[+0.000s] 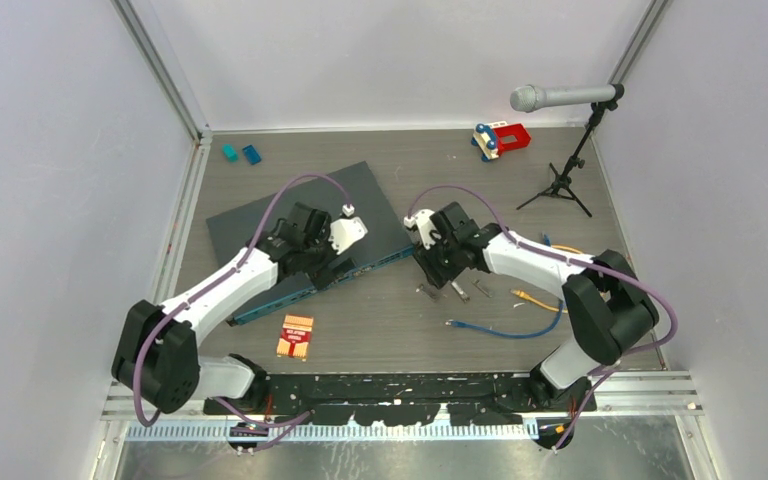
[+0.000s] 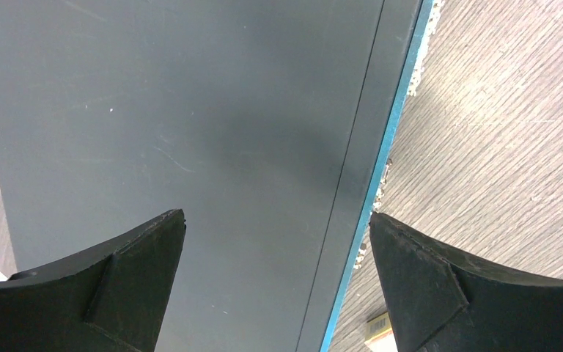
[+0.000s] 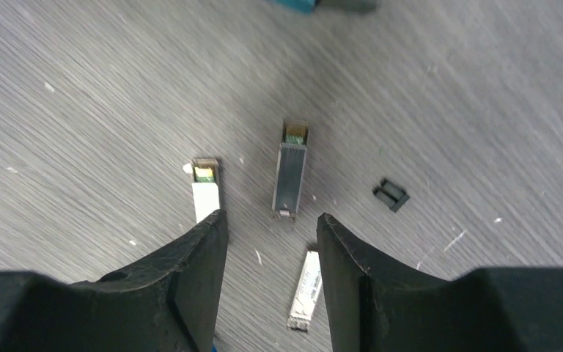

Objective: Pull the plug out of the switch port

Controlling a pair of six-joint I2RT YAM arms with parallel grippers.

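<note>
The grey switch (image 1: pixel 260 235) lies angled on the left of the table, its blue port edge toward the front right. My left gripper is open above its top near that edge, nothing between the fingers. My right gripper hangs open over the table right of the switch. Below it lie small plug modules: a dark one (image 3: pixel 289 172), a white-labelled one (image 3: pixel 206 196), another white one (image 3: pixel 307 290) and a small black piece (image 3: pixel 390 193). I cannot tell whether any plug sits in a port.
Blue (image 1: pixel 500 333) and yellow (image 1: pixel 535 300) cables lie on the right. A mic stand (image 1: pixel 565 180) and toy truck (image 1: pixel 500 140) stand at the back right, two small blue blocks (image 1: pixel 252 154) at the back left, an orange box (image 1: pixel 295 336) at the front.
</note>
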